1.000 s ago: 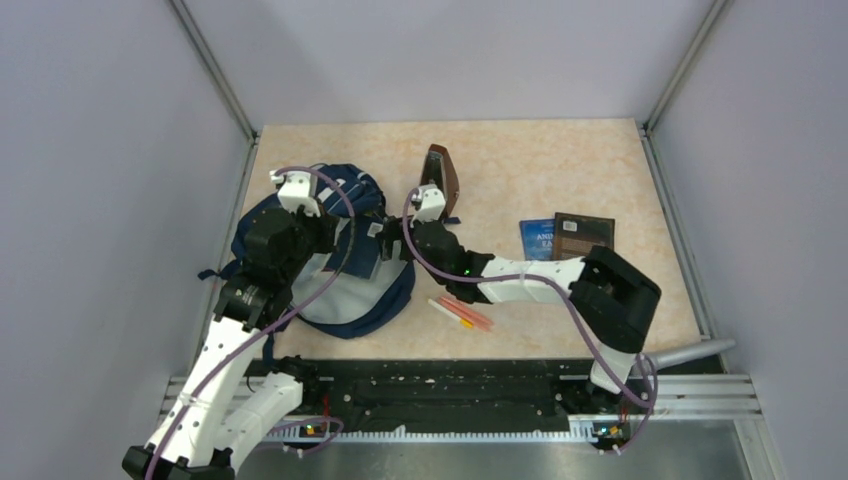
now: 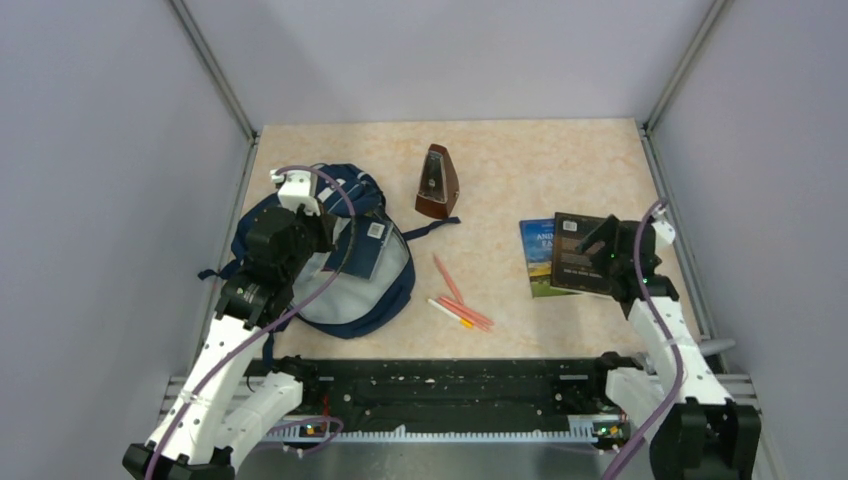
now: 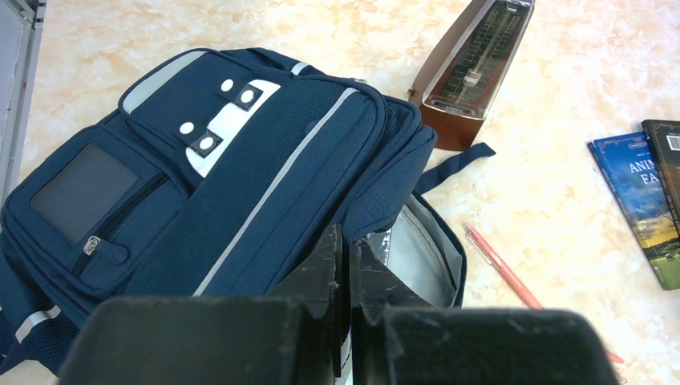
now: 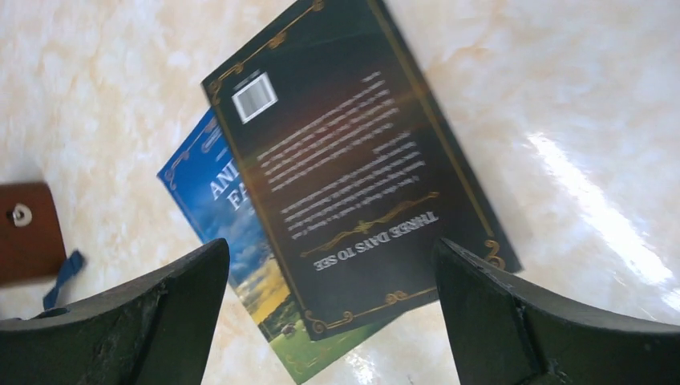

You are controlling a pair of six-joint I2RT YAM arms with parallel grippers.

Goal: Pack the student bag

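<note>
The navy backpack lies at the left with its grey-lined compartment open and a dark book inside. My left gripper is shut at the bag's upper flap edge; whether it pinches fabric is unclear. My right gripper is open above two books at the right: a black "Three Days to See" partly covering a blue-green book. Several pink pens and markers lie loose beside the bag.
A brown wooden metronome-like object stands to the right of the bag, near a strap. The table is clear at the back right.
My right arm has swung from beside the bag's opening to over the books at the right. My left arm has stayed still.
</note>
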